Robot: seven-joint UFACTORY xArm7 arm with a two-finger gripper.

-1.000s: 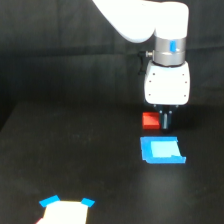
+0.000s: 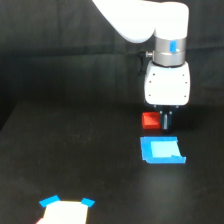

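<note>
My gripper [image 2: 166,122] points straight down below its white hand, near the dark table's right side. Its dark fingers are small and hard to make out, so how the fingers stand cannot be told. A red block [image 2: 150,120] lies just left of the fingers in the picture, partly overlapped by them; whether they touch it is unclear. In front of both is a pale square [image 2: 165,149] framed with blue tape.
At the bottom left, a cream square [image 2: 65,213] with blue tape at its corners is cut off by the picture's edge, a bit of red beside it. The dark table [image 2: 85,150] between is bare.
</note>
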